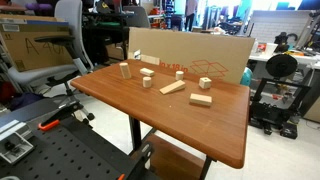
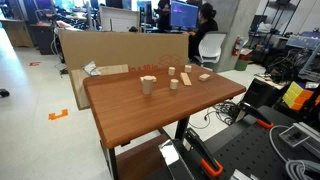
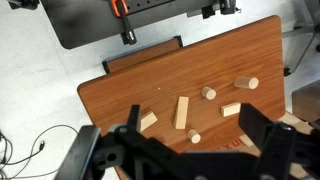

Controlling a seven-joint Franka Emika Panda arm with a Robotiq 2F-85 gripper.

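Observation:
My gripper stands open in the wrist view, its dark fingers wide apart above the table, with nothing held between them. Below it several pale wooden pieces lie spread on the brown table [image 3: 110, 95]. A long flat strip [image 3: 181, 112] is in the middle, with a block [image 3: 148, 121] left of it. To the right are a small cylinder [image 3: 209, 93], a larger cylinder [image 3: 246, 83] and a flat block [image 3: 231, 109]. Another round piece [image 3: 194, 136] shows lower down. In exterior view 1 the rectangular block [image 1: 201, 100] sits nearest the table's right end. Neither exterior view shows the gripper.
A cardboard panel [image 1: 190, 52] stands along the table's far edge. A black bench [image 1: 70, 150] with clamps and cables is on the near side, separated by a gap from the table. The table's front part is bare. Chairs and a seated person are in the background.

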